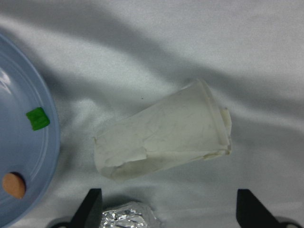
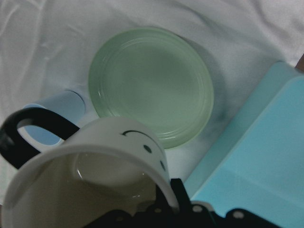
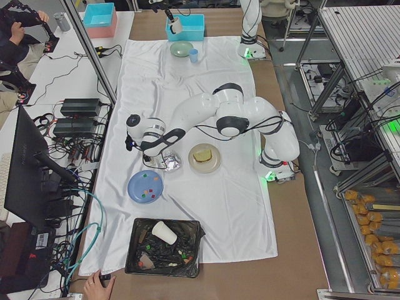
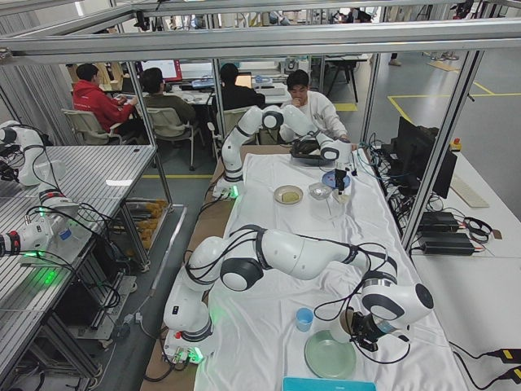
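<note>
My right gripper is shut on the rim of a white mug (image 2: 114, 137) with a black handle and a face, held above the table near a green plate (image 2: 149, 76), a blue cup (image 2: 66, 107) and a blue bin (image 2: 251, 156). My left gripper is open over a crumpled white paper cup (image 1: 161, 133). Beside that lie a foil item (image 1: 128, 218) and a blue plate (image 1: 28, 152) with small pieces on it.
A black-lined bin (image 3: 194, 250) holding a white cup and scraps stands at the near end. A beige plate (image 3: 212, 159) with a yellow item sits mid-table. The cloth (image 3: 231, 206) is clear at the near right.
</note>
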